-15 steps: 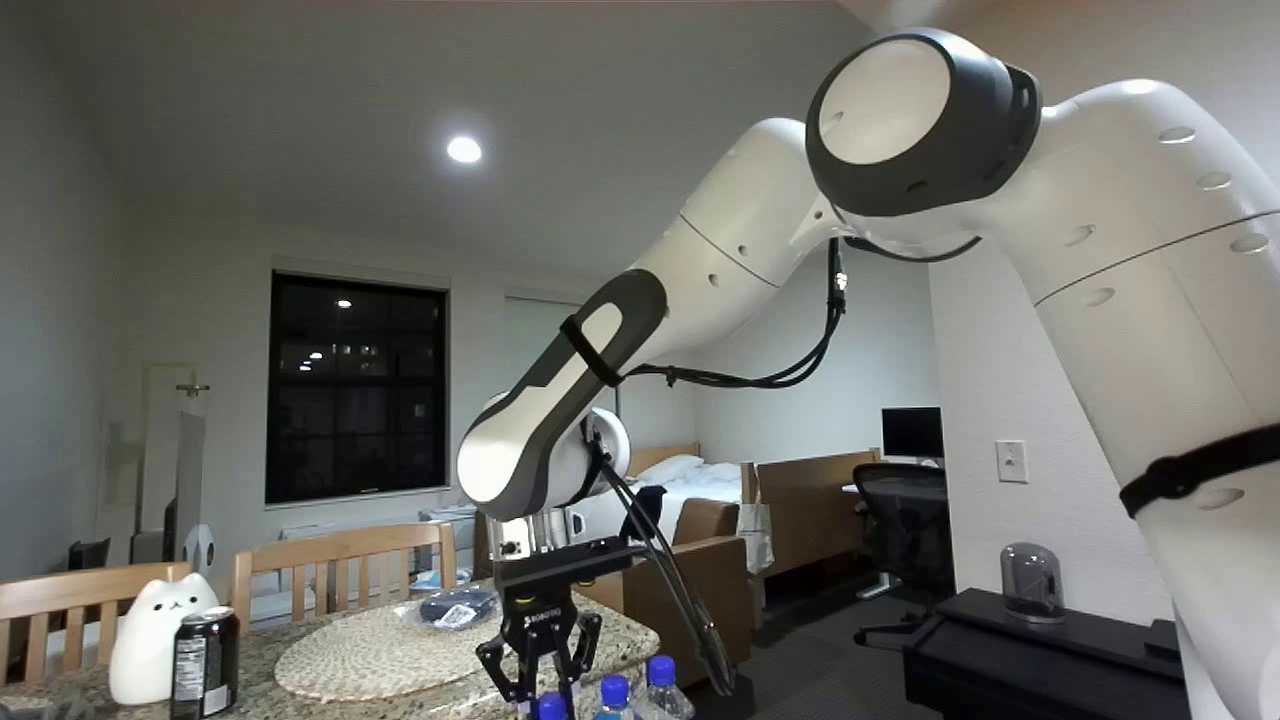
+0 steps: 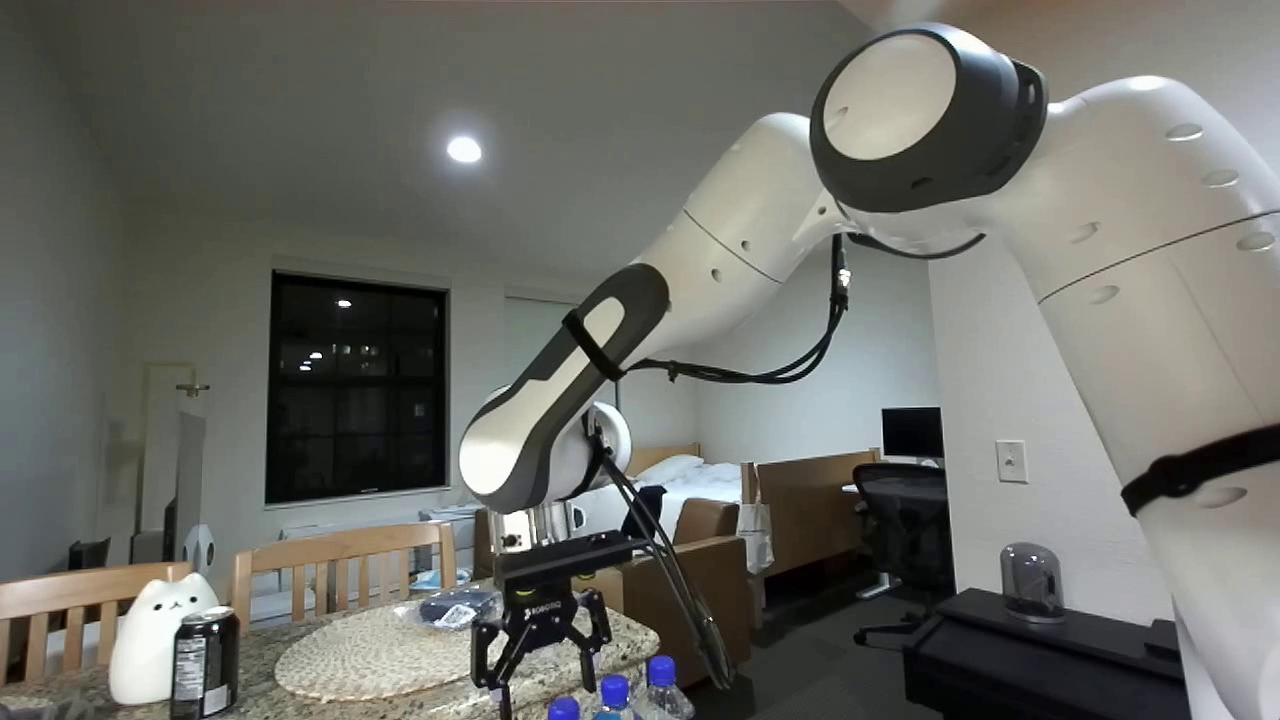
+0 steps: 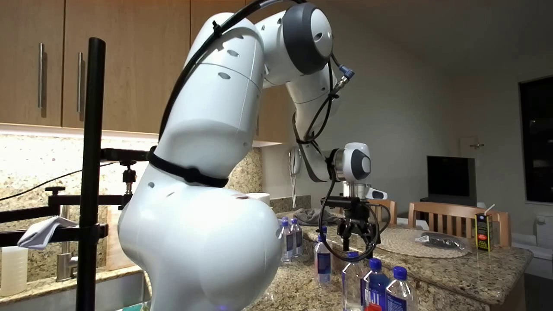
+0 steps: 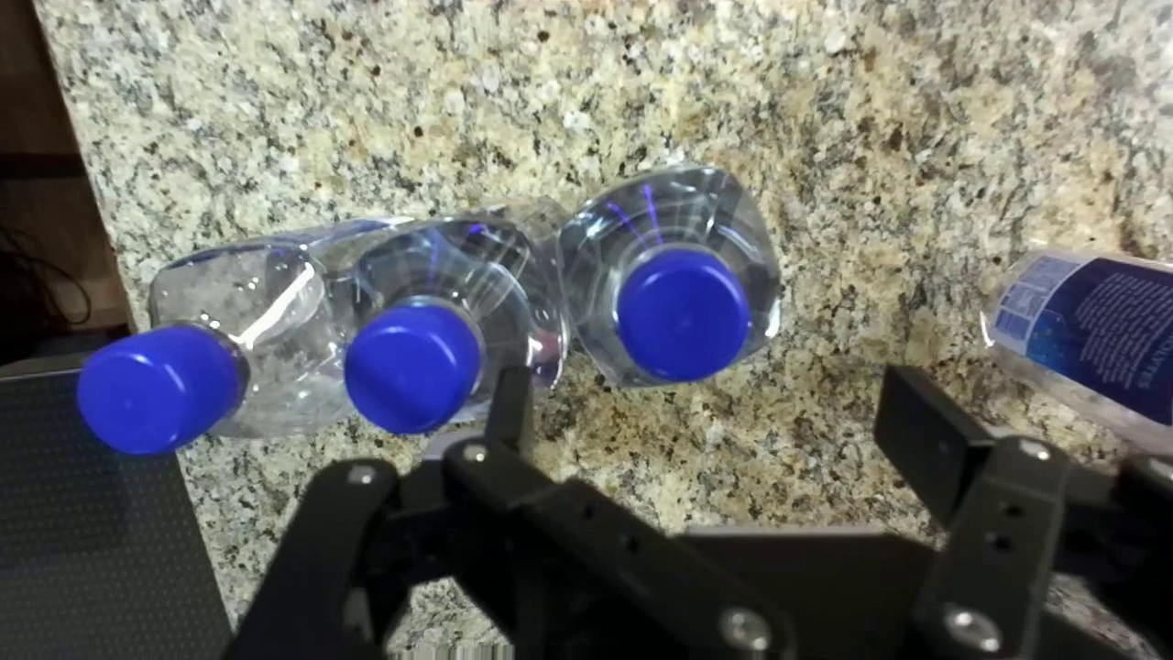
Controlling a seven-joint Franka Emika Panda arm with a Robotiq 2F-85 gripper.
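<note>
Three clear water bottles with blue caps stand in a row in the wrist view: the left bottle (image 4: pixel 280 319), the middle bottle (image 4: pixel 440 264) and the right bottle (image 4: pixel 671 275). My gripper is open with nothing between its fingers. Its left finger (image 4: pixel 511 409) overlaps the middle bottle's edge in that view, and the right bottle's cap shows just beyond the gap. In exterior view 1 the gripper (image 2: pixel 546 686) hangs just above and left of the caps. Another bottle (image 4: pixel 1100 330), with a dark blue label, is at the wrist view's right edge.
More bottles (image 3: pixel 291 239) stand farther back on the counter. A raised counter holds a round woven mat (image 2: pixel 372 654) with a plastic packet (image 2: pixel 459 606), a black can (image 2: pixel 204 662) and a white cat figure (image 2: pixel 154 642). Bare granite (image 4: pixel 858 132) lies behind the row.
The gripper has opened: its fingers were close together and are now spread apart. It has risen slightly, and the nearest cap stands a little farther right in exterior view 1.
</note>
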